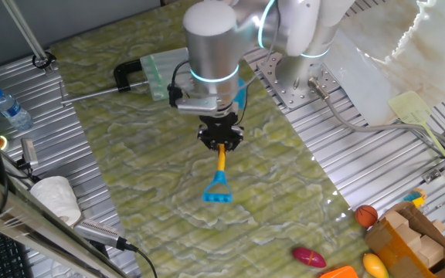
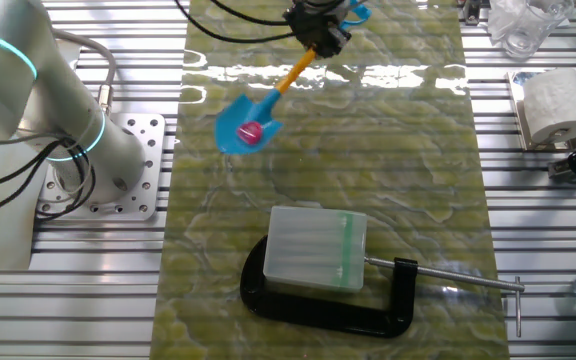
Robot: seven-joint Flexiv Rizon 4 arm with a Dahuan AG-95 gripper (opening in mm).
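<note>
A toy shovel with a yellow shaft [image 1: 222,159] is held above the table, with my gripper [image 1: 221,144] shut on that shaft. Its blue handle [image 1: 218,196] points toward the front in exterior view 1. In exterior view 2 the blue blade [image 2: 230,127] extends down-left from the gripper [image 2: 320,46], and a small pink round spot [image 2: 251,133] shows on it; whether this is a loose object or a mark I cannot tell. Most of the blade is hidden behind the arm in exterior view 1.
A translucent box [image 2: 303,248] lies by a black clamp [image 2: 333,316] on the green marbled mat [image 2: 408,180]. At the front right of exterior view 1 are a purple-red toy [image 1: 308,257], a small basketball [image 1: 365,215] and a cardboard box [image 1: 396,245]. The mat's middle is clear.
</note>
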